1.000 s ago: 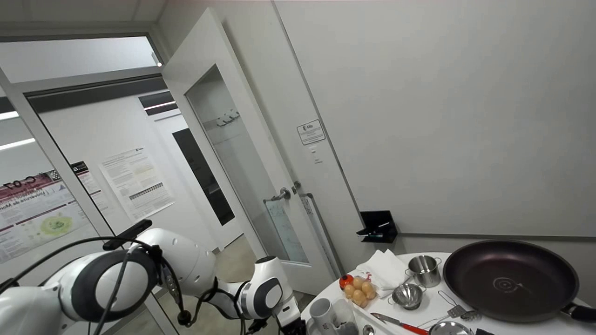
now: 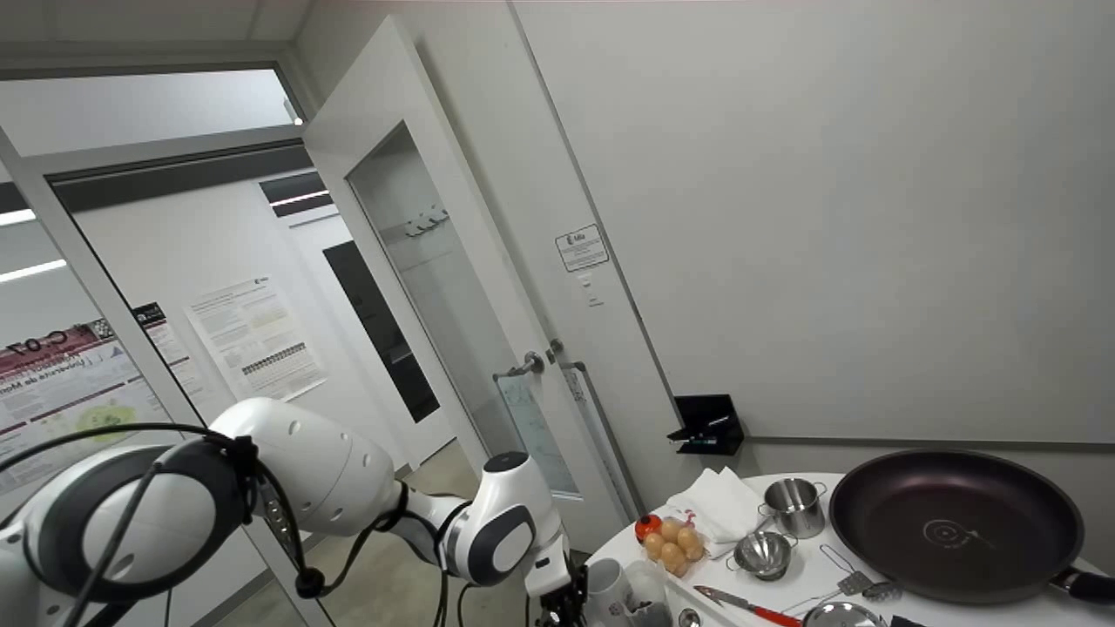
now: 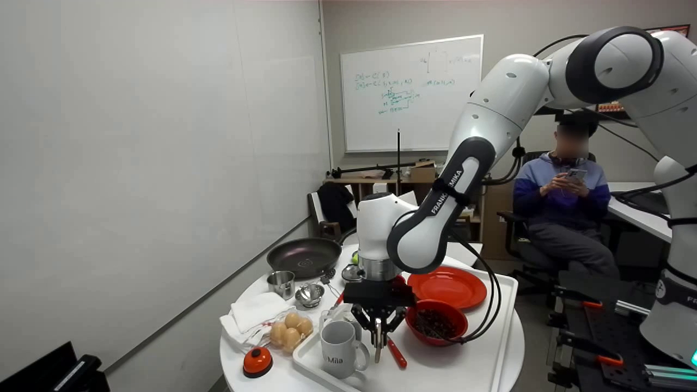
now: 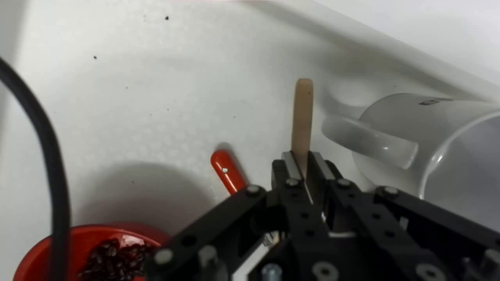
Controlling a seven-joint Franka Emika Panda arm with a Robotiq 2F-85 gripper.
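Note:
A thin tan wooden stick (image 4: pixel 302 114) is pinched in my gripper, its free end pointing away from the fingers in the wrist view. In exterior view 2 my gripper (image 3: pixel 378 332) points down over the white tray (image 3: pixel 467 366), with the stick reaching below it. Just beside it stands a white mug (image 3: pixel 337 353) with its handle towards the stick. On the other side is a red bowl (image 3: pixel 460 323) of dark beans. A red handle (image 4: pixel 227 171) lies on the tray near the fingers. Exterior view 1 shows the gripper only partly, at the bottom edge.
Behind the bowl lies a red plate (image 3: pixel 451 286). Bagged eggs (image 3: pixel 291 332), an orange-red call bell (image 3: pixel 257 361), metal cups and a large pan (image 3: pixel 304 257) stand outside the tray. A black cable (image 4: pixel 47 140) hangs across the wrist view. The tray's front has the white mug on it.
In exterior view 1 the arm has shifted, its wrist now a little further right and closer in front of the mugs.

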